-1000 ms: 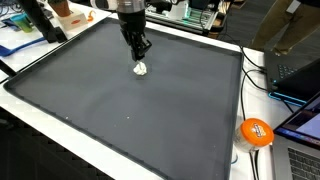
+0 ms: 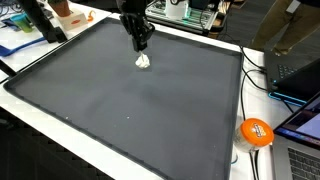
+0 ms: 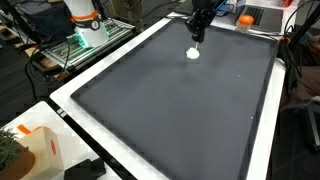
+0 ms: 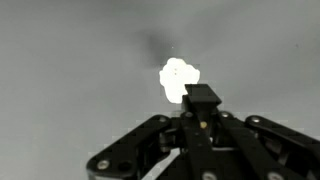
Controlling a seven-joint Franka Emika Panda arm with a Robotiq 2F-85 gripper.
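Observation:
A small white piece (image 2: 142, 62), crumpled or cloth-like, shows just under my gripper (image 2: 140, 47) near the back of the grey board (image 2: 120, 100). From the other side, the white piece (image 3: 192, 53) appears below the fingertips of my gripper (image 3: 197, 40). In the wrist view the white piece (image 4: 177, 78) spreads out beyond the closed tips of my gripper, its near edge covered by them. The fingers are shut on it. Whether its lower end touches the board is hard to tell.
An orange-topped roll or cup (image 2: 254, 134) stands off the board's right side, with cables around it. A laptop (image 2: 296, 80) lies farther right. Several items crowd the back left corner. Most of the board is bare.
My gripper has risen a little above the board, and the white piece has moved up slightly with it, hanging more stretched below the fingertips than before.

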